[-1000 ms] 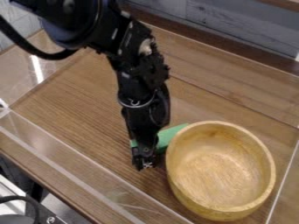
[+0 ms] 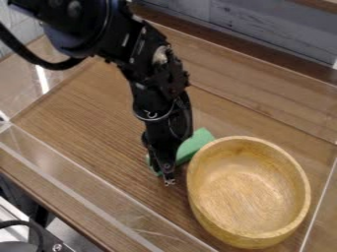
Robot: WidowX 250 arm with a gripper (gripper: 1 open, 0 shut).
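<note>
My black gripper (image 2: 165,162) reaches down from the upper left to the wooden surface, just left of a large pale wooden bowl (image 2: 247,192). A green object (image 2: 196,144) lies behind the gripper's fingers and against the bowl's left side, partly hidden by both. The gripper's tips are dark and overlap the green object in the view; I cannot tell whether anything is between them.
The wooden table (image 2: 93,148) is clear on the left and behind the bowl. A pale wall (image 2: 243,39) runs along the back. A black cable lies at the lower left corner, off the tabletop.
Over the last second my gripper has shifted slightly, its tips now a little higher in the view. The bowl stays in place.
</note>
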